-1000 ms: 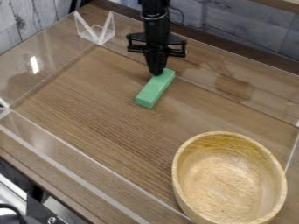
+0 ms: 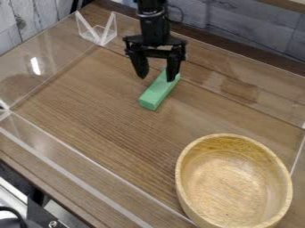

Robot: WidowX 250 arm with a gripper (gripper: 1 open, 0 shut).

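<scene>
A flat green bar [image 2: 158,93] lies on the wooden table in the upper middle of the camera view. My black gripper [image 2: 155,68] is over its upper end, fingers pointing down and spread apart, open. Whether the fingertips touch the bar is hard to tell.
An empty pale tan bowl [image 2: 233,191] takes up the lower right. The wooden table [image 2: 84,125] is clear to the left and at the right above the bowl. A clear plastic V-shaped object [image 2: 98,28] is at the upper left.
My gripper has moved slightly to the left, over the green bar, and its fingers appear wider apart. The bar has not visibly moved.
</scene>
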